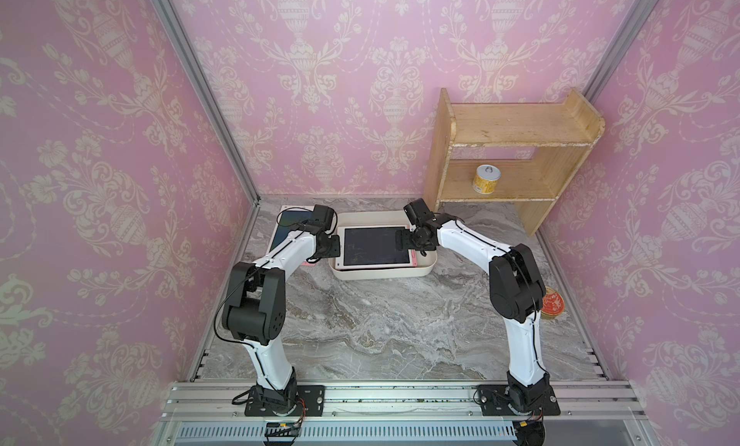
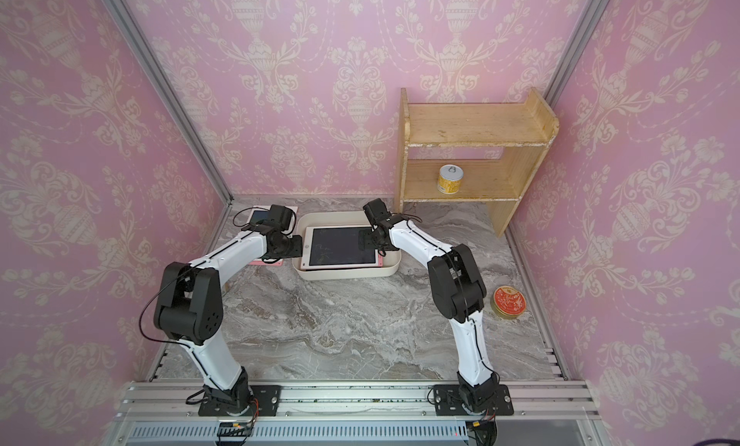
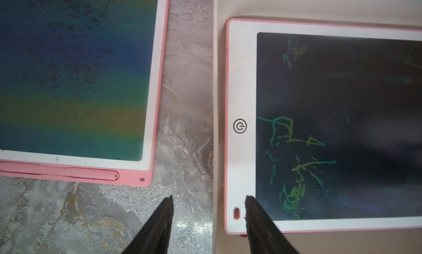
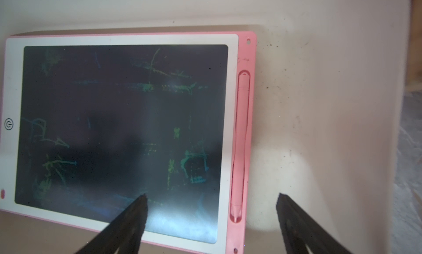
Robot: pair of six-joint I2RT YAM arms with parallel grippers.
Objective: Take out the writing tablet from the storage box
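A pink-edged writing tablet [image 2: 339,247] with a dark screen lies flat in the cream storage box [image 2: 347,273]. Faint green scribbles show on that tablet [image 3: 334,122] in the left wrist view. Over the box's left wall stands my left gripper, part open, one finger outside the wall and the other over the tablet's lower left corner, nothing between them but the wall and edge below. My right gripper is wide open above the tablet's right side, its fingers straddling the pink stylus edge [image 4: 241,144]. Whether either touches the tablet, I cannot tell.
A second tablet [image 3: 74,78] lies on the marble table left of the box. Behind on the right is a wooden shelf [image 1: 520,133] holding a yellow can [image 1: 486,179]. A red-lidded tin [image 2: 508,301] sits far right. The table in front is clear.
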